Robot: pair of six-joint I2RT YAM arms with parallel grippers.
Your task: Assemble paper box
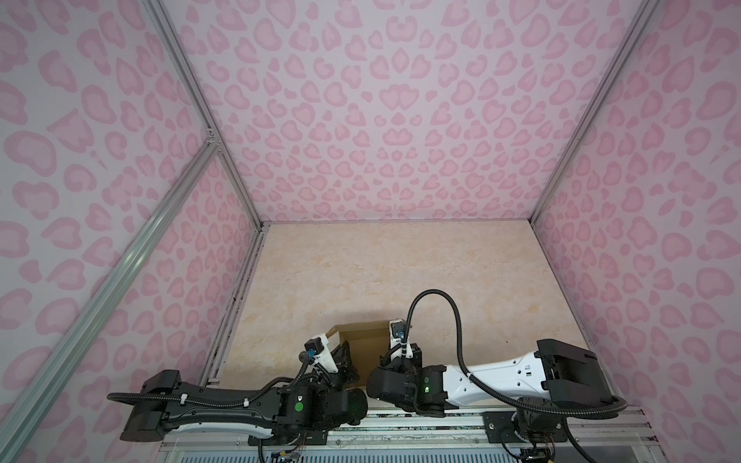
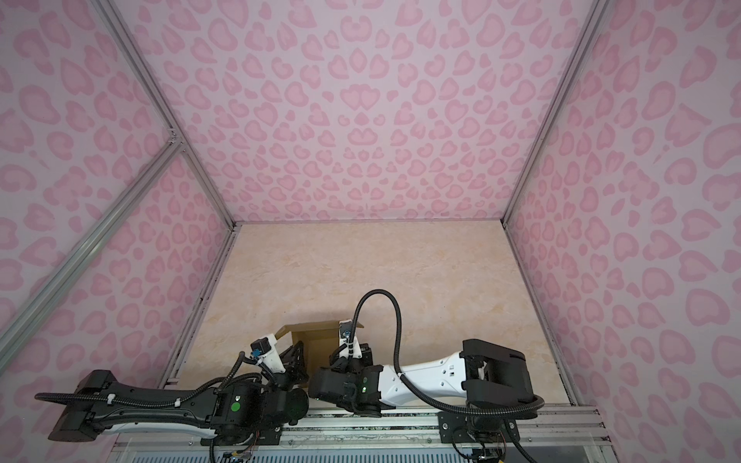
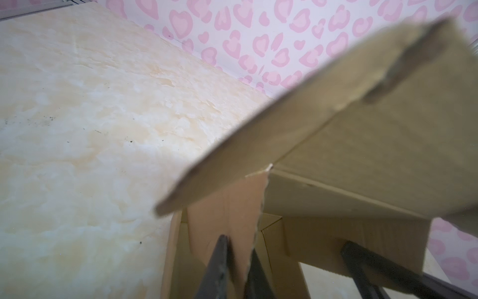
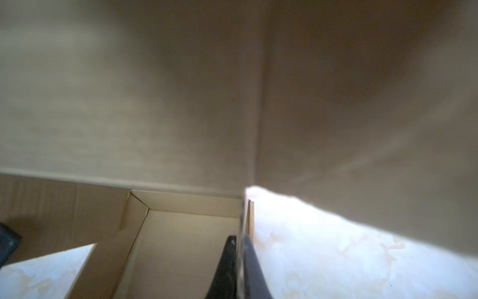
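A brown cardboard box [image 1: 362, 339] with raised flaps sits at the table's front edge, partly behind both arms. In the left wrist view my left gripper is shut on an upright cardboard flap [image 3: 219, 204], the box interior below it. In the right wrist view my right gripper is shut on a thin cardboard edge, with a large blurred panel [image 4: 124, 99] above it and the open box floor [image 4: 184, 244] beyond.
The beige table [image 1: 401, 270] is clear behind the box and to both sides. Pink patterned walls surround it, with metal frame rails along the edges.
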